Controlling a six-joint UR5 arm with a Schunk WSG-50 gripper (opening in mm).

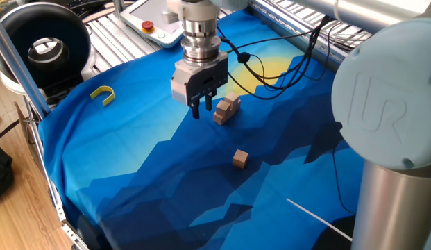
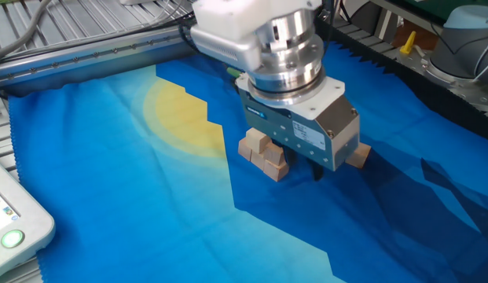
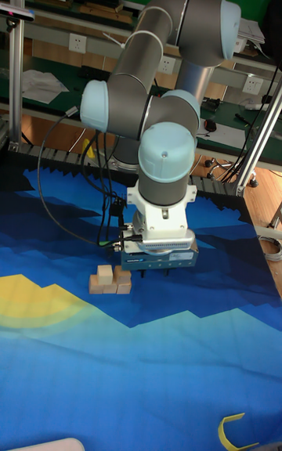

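A small stack of wooden blocks (image 1: 227, 109) stands on the blue cloth, with a lower row and blocks on top of it, one of them a pale block (image 2: 258, 140). Apart from the stack lies a single wooden cube (image 1: 240, 159); in the second exterior view the cube (image 2: 359, 155) is partly hidden behind the gripper. My gripper (image 1: 202, 108) hangs above the cloth close beside the stack, fingers pointing down. Its two fingers are spread, and nothing shows between them. In the third exterior view the gripper (image 3: 165, 274) is right of the blocks (image 3: 110, 286).
A yellow curved piece (image 1: 103, 94) lies toward the cloth's edge. Black cables (image 1: 277, 76) loop down near the arm. A teach pendant (image 1: 156, 21) rests at the back, and a thin white rod (image 1: 318, 219) lies at the front right. Much of the cloth is bare.
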